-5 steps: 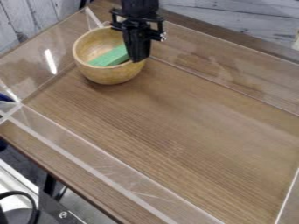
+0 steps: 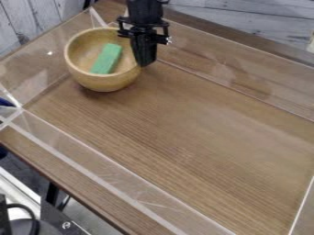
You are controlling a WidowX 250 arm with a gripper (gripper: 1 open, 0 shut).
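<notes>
A tan bowl (image 2: 108,79) lies at the upper left of the wooden table, with a green block (image 2: 106,58) resting inside it. The black gripper (image 2: 143,49) is at the bowl's right rim, shut; whether it touches or pinches the rim is too small to tell.
The middle and right of the table are bare wood. A white plank wall (image 2: 258,18) runs along the back. Dark cables show at the lower left, by the table's edge.
The bowl has shifted a little left and toward the camera, and the green block in it now stands at a steeper angle. The gripper has moved slightly.
</notes>
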